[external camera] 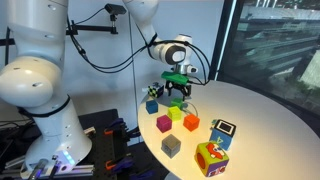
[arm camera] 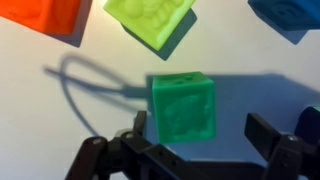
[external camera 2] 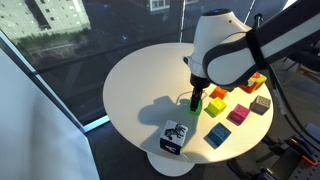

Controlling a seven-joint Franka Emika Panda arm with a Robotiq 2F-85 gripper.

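Note:
A green block (arm camera: 185, 108) lies on the white table in the middle of the wrist view. My gripper is open above it, one finger on either side in that view, the left one closer to the block. Clear gaps show between the block and both fingers. In exterior view 1 the green block (external camera: 176, 103) is just below my gripper (external camera: 178, 92). From exterior view 2, the fingers partly cover the block's (external camera 2: 194, 109) upper edge, and nothing is held.
A yellow-green block (external camera: 175, 114) sits close to the green one, with an orange block (external camera: 191, 125) and a magenta block (external camera: 164, 124) nearby. A blue block (external camera 2: 217, 135) and a black-and-white box (external camera 2: 172, 136) flank it. The table's far side (external camera 2: 135, 75) is bare.

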